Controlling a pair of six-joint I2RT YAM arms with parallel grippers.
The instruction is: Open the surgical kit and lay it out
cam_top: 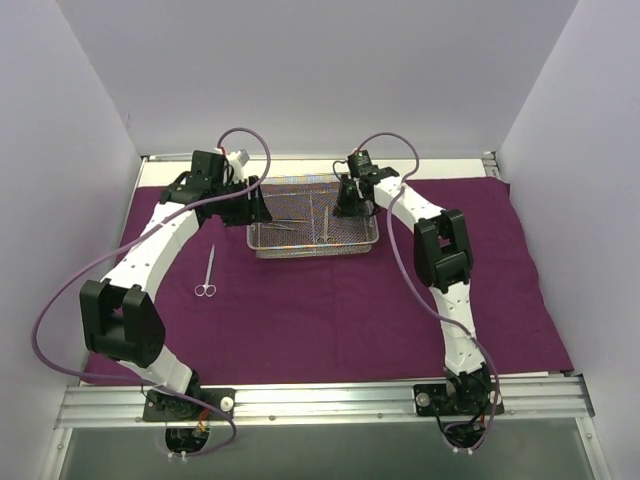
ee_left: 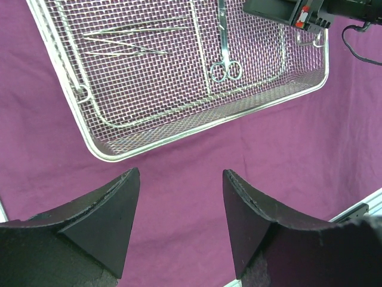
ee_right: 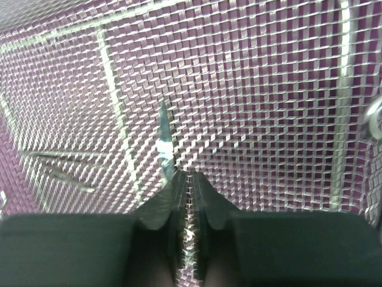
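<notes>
The wire-mesh tray [cam_top: 310,252] stands at the back of the cloth. In its left section lie thin metal instruments [ee_left: 134,30]; a pair of scissors [ee_left: 224,48] lies near the middle, finger rings toward the front wall. Another pair of scissors [cam_top: 208,275] rests on the cloth, left of the tray. My left gripper is open and empty by the tray's left side. Over the tray's right half is my right gripper, its fingers close together with a narrow gap and nothing seen held. A blade [ee_right: 165,140] lies beyond its fingertips, partly hidden.
Purple cloth [cam_top: 330,320] covers the table, free in front of the tray and to its right. Grey walls [cam_top: 310,80] close off the back and sides. Purple cables [cam_top: 410,270] loop along both arms.
</notes>
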